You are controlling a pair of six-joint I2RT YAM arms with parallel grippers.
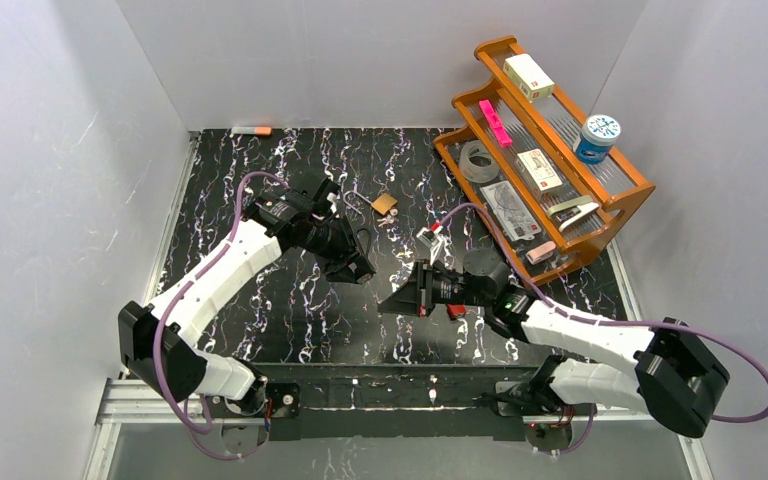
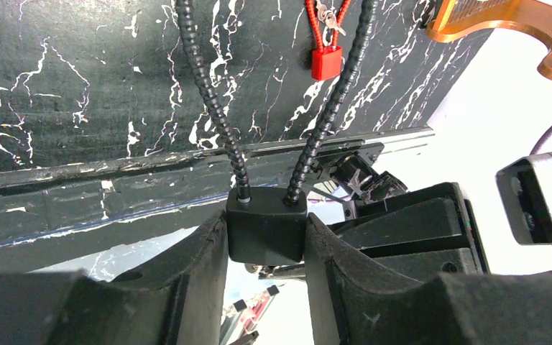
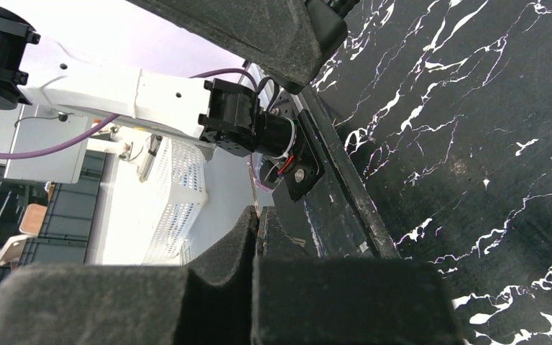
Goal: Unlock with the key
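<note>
A black lock point(image 2: 267, 226) with a long, ribbed cable shackle point(image 2: 212, 93) is gripped between the fingers of my left gripper. In the top view, that gripper point(image 1: 362, 274) is above the table's middle. Just right of it and lower in the picture, my right gripper point(image 1: 384, 306) points left, apart from the lock. The right wrist view shows its fingers point(image 3: 223, 248) shut on a thin key point(image 3: 254, 183), seen almost edge-on. The lock's keyhole is hidden. A corner of the lock point(image 3: 328, 32) appears above my right gripper there.
A red padlock point(image 2: 326, 63) with small keys point(image 2: 328, 14) lies on the table in front of my right arm, partly under it. Farther back is a brass padlock point(image 1: 384, 204) with its keys point(image 1: 388, 219). A wooden shelf point(image 1: 535, 165) stands at the right. The table's left side is clear.
</note>
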